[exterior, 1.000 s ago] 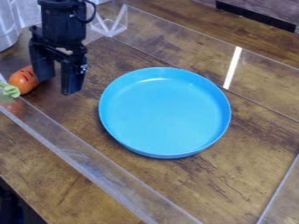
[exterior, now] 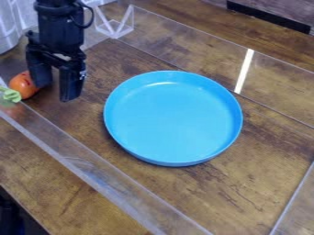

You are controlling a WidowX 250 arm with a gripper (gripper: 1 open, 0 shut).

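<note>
My black gripper (exterior: 54,79) hangs at the upper left, low over the wooden table. Just left of it lies an orange carrot-like object (exterior: 22,82) with a pale green top (exterior: 15,95), partly behind the gripper. Whether the fingers are open or shut is hard to tell. A large blue plate (exterior: 172,117) lies empty to the right of the gripper.
Clear plastic walls (exterior: 110,188) run along the near left and round the table area. A pale clear object stands at the top left corner. The wooden table (exterior: 233,193) is bare at the right and behind the plate.
The gripper has shifted very slightly; the carrot-like object and the plate look unmoved.
</note>
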